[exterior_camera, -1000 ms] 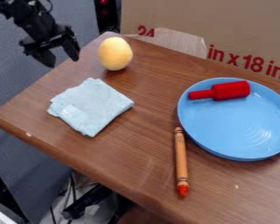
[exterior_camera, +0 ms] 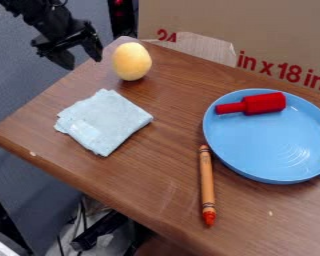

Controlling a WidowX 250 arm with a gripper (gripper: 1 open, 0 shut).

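Note:
My black gripper [exterior_camera: 75,50] hangs at the top left, above the table's back left edge, to the left of a yellow oval object [exterior_camera: 132,61]. Whether its fingers are open or shut is hard to tell. A folded pale cloth [exterior_camera: 104,122] lies on the wooden table at the left. A blue plate [exterior_camera: 267,150] sits at the right with a red cylinder with a handle [exterior_camera: 263,103] on it. An orange crayon [exterior_camera: 207,184] lies left of the plate, pointing toward the front.
A cardboard box [exterior_camera: 236,35] stands along the back. The middle of the wooden table [exterior_camera: 149,180] is clear, and its left edge drops to a grey floor area.
My gripper has shifted slightly to the right and up, toward the yellow object. The objects on the table have not visibly moved.

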